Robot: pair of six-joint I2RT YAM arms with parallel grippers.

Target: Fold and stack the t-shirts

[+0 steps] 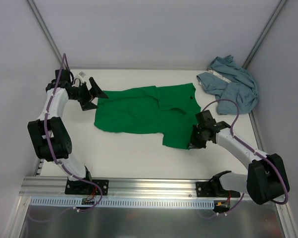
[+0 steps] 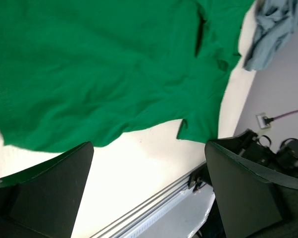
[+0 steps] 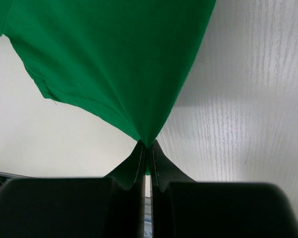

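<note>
A green t-shirt (image 1: pixel 139 114) lies spread across the table, wrinkled, with a sleeve fold on its right half. My right gripper is shut on a gathered corner of the green cloth, at the shirt's lower right in the top view. From there the fabric rises away taut in the right wrist view. At the shirt's left end, my left gripper (image 1: pixel 100 100) stands open and apart above the cloth. Nothing sits between its wide-spread fingers (image 2: pixel 55 191) in the left wrist view, where the shirt (image 2: pixel 99 74) lies beyond them.
Blue-grey cloth (image 1: pixel 230 84) is heaped at the back right, partly over the table's edge. The white table (image 1: pixel 124 153) is bare in front of the shirt and along its back edge. A metal rail (image 1: pixel 149 186) runs along the front.
</note>
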